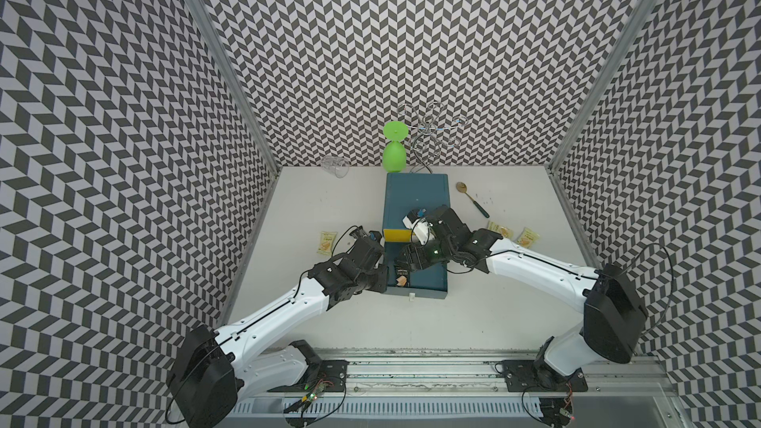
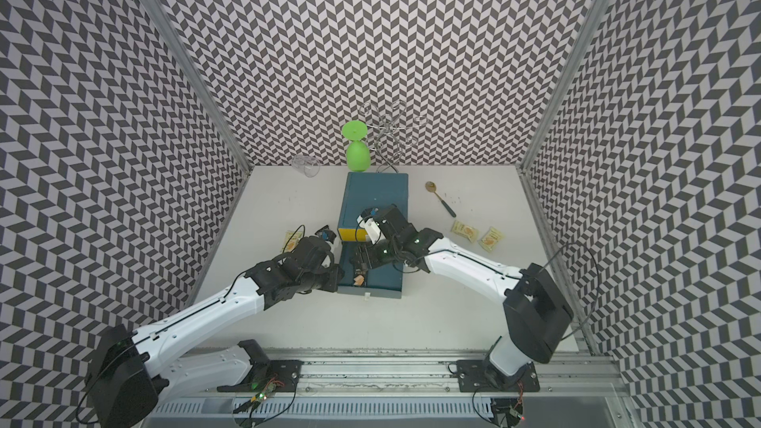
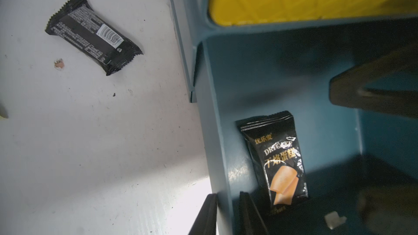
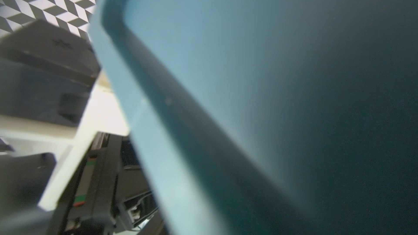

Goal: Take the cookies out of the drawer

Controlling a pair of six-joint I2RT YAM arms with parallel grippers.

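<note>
A black cookie packet (image 3: pixel 278 165) lies in the blue drawer (image 3: pixel 213 117), near its left wall, in the left wrist view. A second black packet (image 3: pixel 93 32) lies on the table outside, left of the box. My left gripper is at the drawer's left rim, its two narrow fingertips slightly apart, with the wall between or just beside them. My right gripper (image 2: pixel 360 257) reaches into the drawer from the right; its wrist view shows mostly blurred blue plastic, and whether it is open is unclear.
The blue box (image 1: pixel 416 190) has a yellow panel (image 1: pixel 398 234). A green object (image 1: pixel 394 154), a wire stand and a glass stand behind. A spoon (image 1: pixel 479 206) and pale packets (image 1: pixel 527 237) lie right; the front table is clear.
</note>
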